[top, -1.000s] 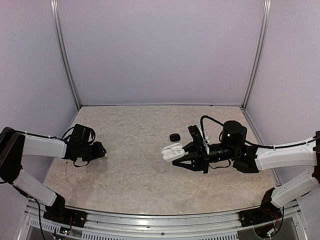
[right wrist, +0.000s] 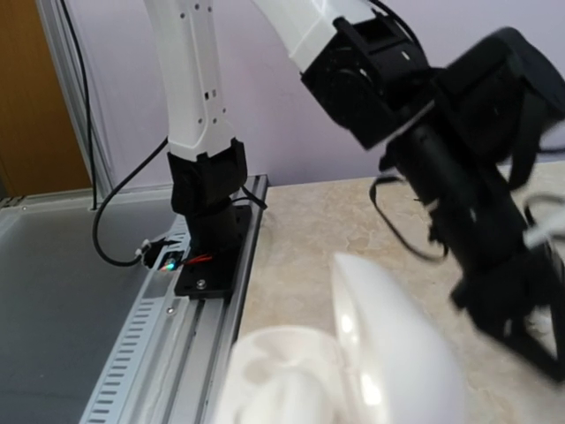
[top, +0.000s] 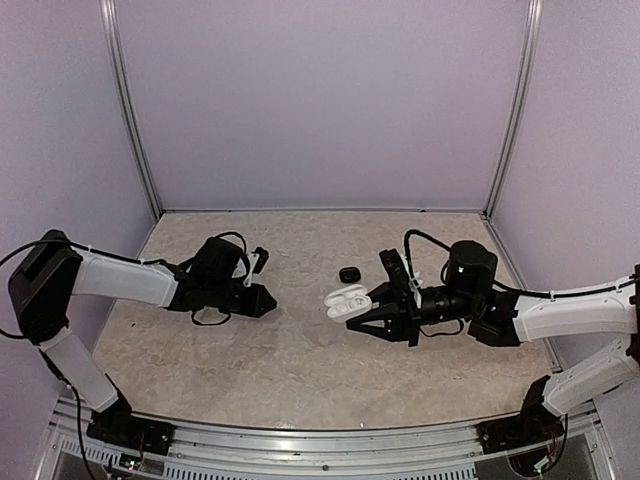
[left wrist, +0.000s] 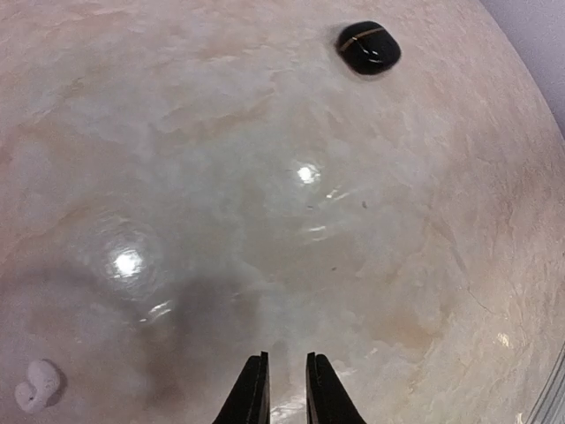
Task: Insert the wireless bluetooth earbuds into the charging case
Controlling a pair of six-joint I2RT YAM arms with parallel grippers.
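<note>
The open white charging case (top: 346, 306) is held up at centre right by my right gripper (top: 368, 316), shut on it; in the right wrist view the case (right wrist: 388, 362) fills the bottom, blurred. My left gripper is part open over the table at left, nothing seen between its fingers. A small white piece, apparently an earbud (left wrist: 39, 385), lies on the table at the lower left of the left wrist view.
A small black object (top: 349, 274) lies on the table behind the case, also in the left wrist view (left wrist: 369, 49). The table (top: 260, 370) is otherwise clear between the arms.
My left arm has moved right and up from the left edge of the table toward the middle. The right arm and case look nearly still.
</note>
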